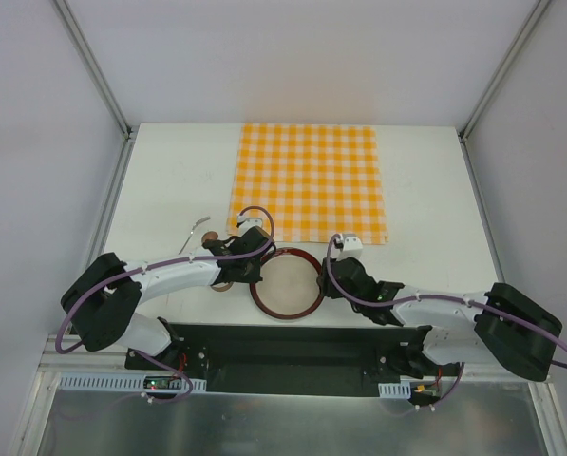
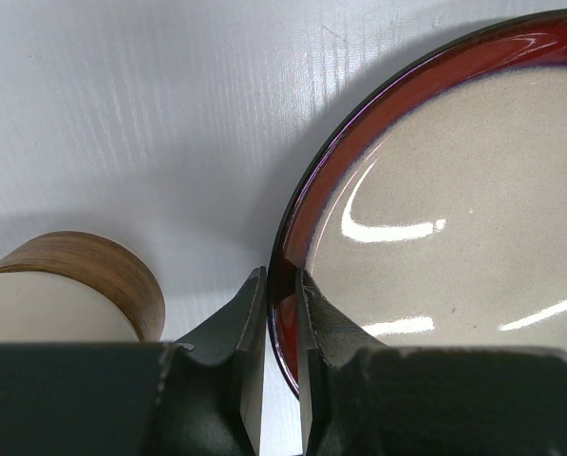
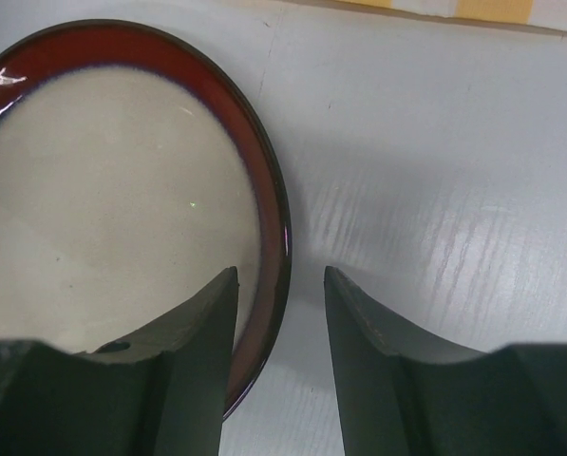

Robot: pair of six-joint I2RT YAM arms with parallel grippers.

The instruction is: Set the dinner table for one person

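A cream plate [image 1: 289, 283] with a dark red rim lies at the table's front centre, below the checked yellow mat [image 1: 307, 180]. My left gripper is at the plate's left rim, its fingers close together there; whether they grip it is unclear. My right gripper is at the right rim, fingers part open, one over the rim and one just outside it.
A wooden-banded round item [image 2: 85, 275] lies left of the plate, partly hidden by the left arm in the top view. A metal utensil [image 1: 190, 235] lies further left. The table's back corners and right side are clear.
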